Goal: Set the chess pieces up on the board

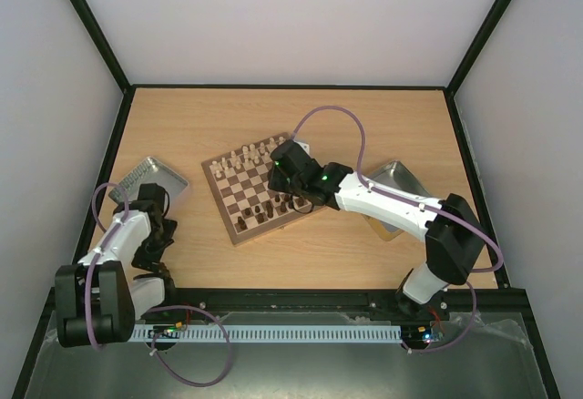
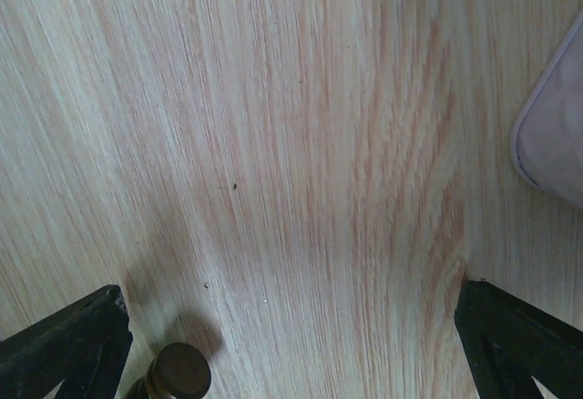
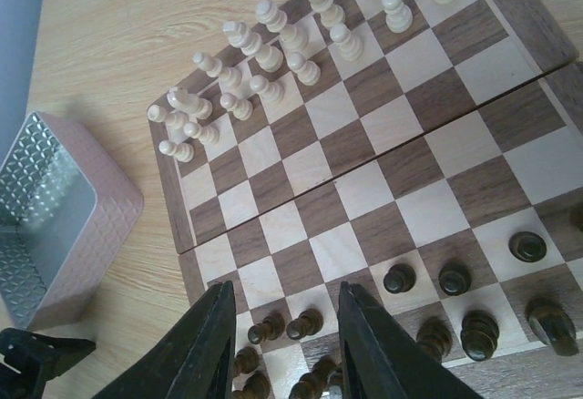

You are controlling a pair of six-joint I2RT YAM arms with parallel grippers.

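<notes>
The chessboard (image 1: 239,179) holds white pieces (image 3: 393,12) along its far side and dark pieces (image 3: 478,333) along the near side. My left gripper is open low over bare wood at the table's left, a dark piece (image 2: 180,371) beside its left finger at the bottom of its wrist view. My right gripper hangs above the board over the dark pieces; in the right wrist view its fingers stand part open, and no piece is visibly held between them.
A pinkish metal tray (image 1: 153,171) lies at the left, its corner showing in the left wrist view. Another tray (image 1: 397,180) sits right of the board, partly under the right arm. The back of the table is clear.
</notes>
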